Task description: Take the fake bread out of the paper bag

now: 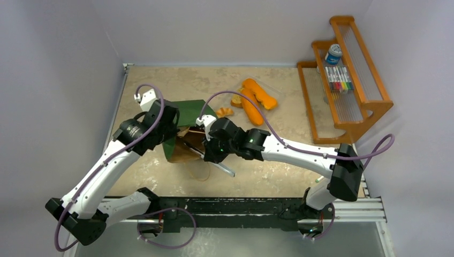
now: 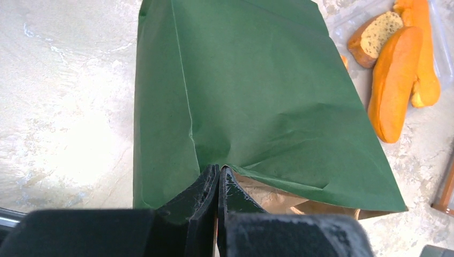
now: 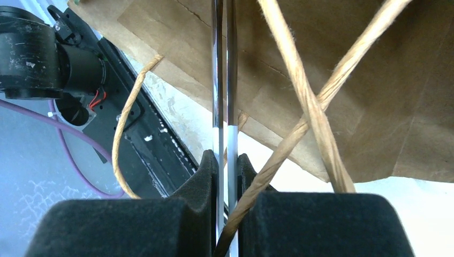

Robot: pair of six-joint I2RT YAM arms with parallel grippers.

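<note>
The paper bag [image 1: 190,111], green outside and brown inside, lies on its side, its mouth facing the table's front. My left gripper is shut at the edge of the bag's mouth, with the thin paper rim at its fingertips. My right gripper is shut on metal tongs [image 3: 231,107], whose far ends reach into the bag's brown interior. Twisted paper handles [image 3: 321,104] cross in front of the tongs. Outside the bag are two orange-brown loaves [image 1: 251,110], a slice of bread [image 2: 377,37] and a croissant [image 1: 224,112]. No bread shows between the tongs.
A clear tray [image 2: 441,48] lies under the breads. At the right stands a wooden shelf [image 1: 356,126] with markers [image 1: 338,78] and a jar [image 1: 333,53]. Bare tabletop [image 1: 273,174] extends to the right of the bag.
</note>
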